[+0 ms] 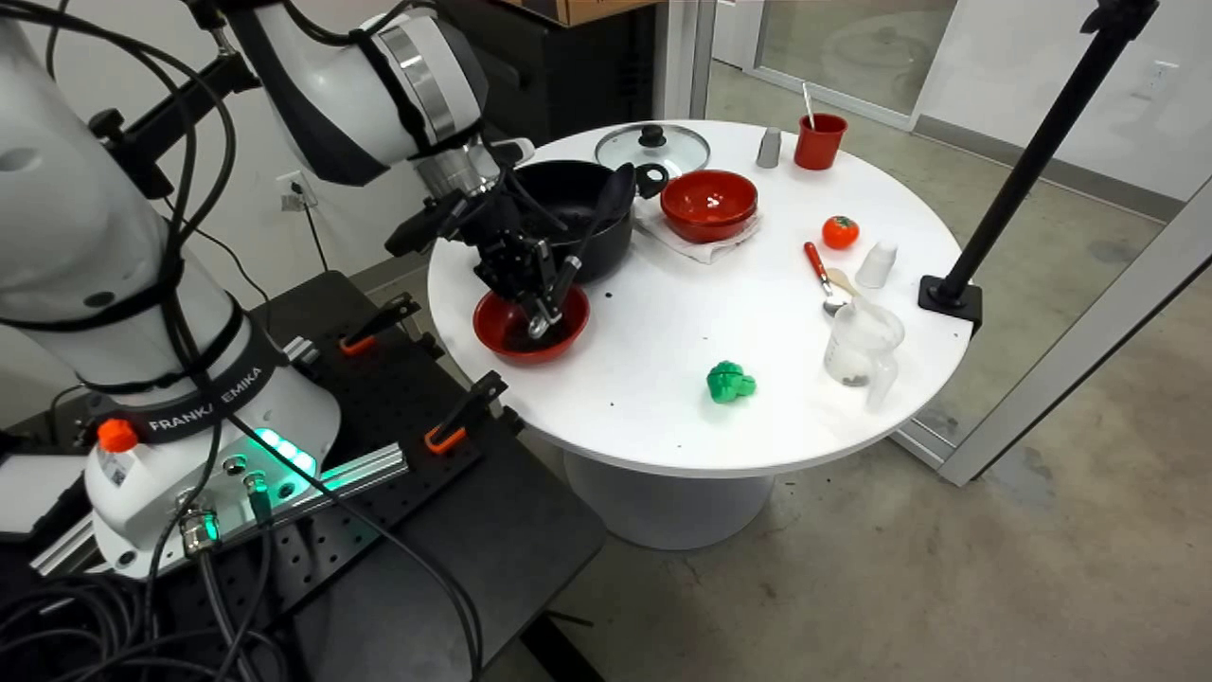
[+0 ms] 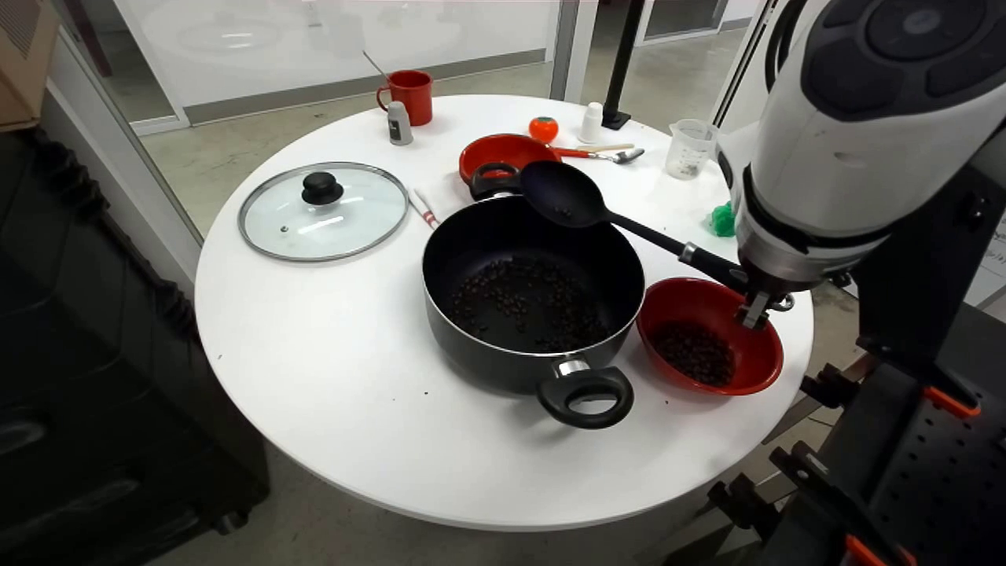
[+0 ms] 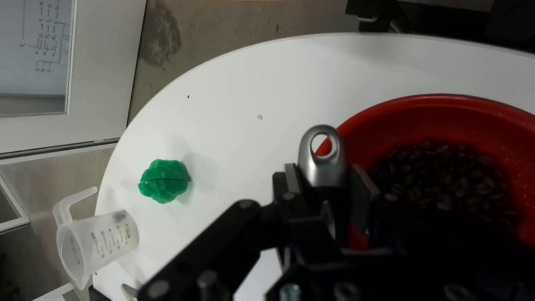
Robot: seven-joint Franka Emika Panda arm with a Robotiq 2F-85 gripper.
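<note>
Between the fingers of my gripper is the handle of a black ladle [image 2: 563,192], its silver loop end poking out in the wrist view. The ladle's bowl is over the far rim of the black pot [image 2: 490,363], with a few dark beans in it. Dark beans are scattered across the pot's floor. Below my gripper [image 2: 759,306] in exterior view 2 sits a red bowl [image 2: 769,363] with a pile of dark beans [image 3: 446,175], right beside the pot.
A glass lid [image 2: 283,207] lies left of the pot. Another red bowl [image 1: 706,206] rests on a cloth behind it. Green broccoli [image 1: 728,382], a clear measuring cup [image 1: 860,341], a tomato [image 1: 840,233] and a red mug [image 1: 819,142] stand apart. The table's front middle is clear.
</note>
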